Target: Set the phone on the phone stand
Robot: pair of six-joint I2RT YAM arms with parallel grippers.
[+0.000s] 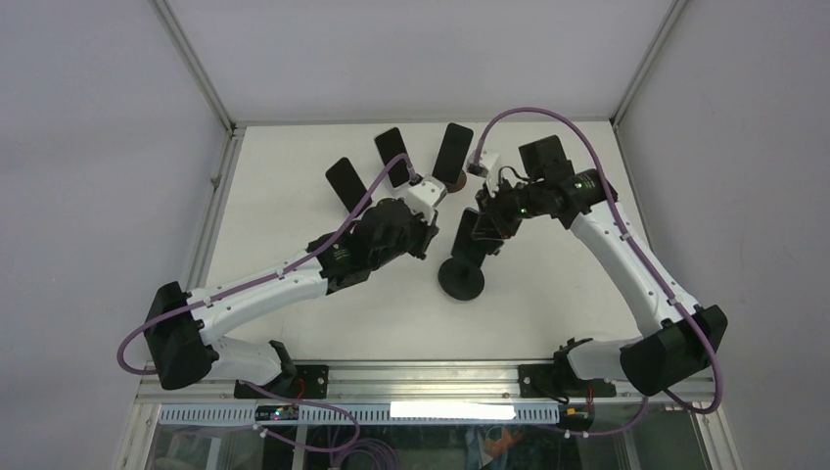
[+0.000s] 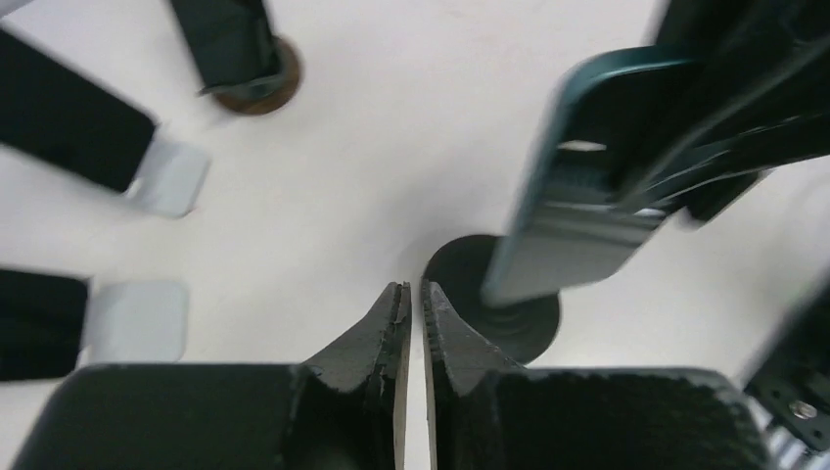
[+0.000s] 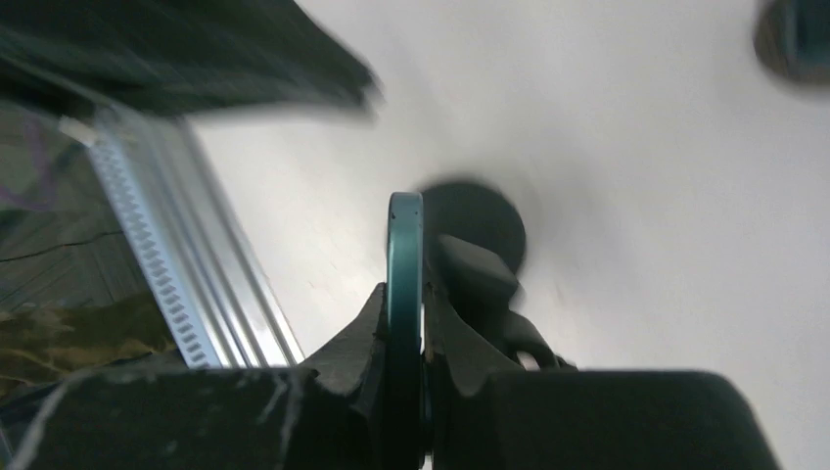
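Note:
A dark phone [image 3: 404,245] with a teal edge is in my right gripper, shut on it, above the black round stand base [image 1: 460,281] [image 2: 489,323]. In the left wrist view the phone and stand top are blurred at upper right and partly cover the base. My left gripper is left of the phone, apart from it, slightly open with a narrow empty gap between its fingertips. How the phone sits against the stand's holder is unclear.
Several other phones stand at the back, including a left one [image 1: 347,183], a middle one [image 1: 390,147] and a right one [image 1: 452,149] on a brown base. The front of the table is mostly clear; its metal edge [image 1: 440,367] runs along the front.

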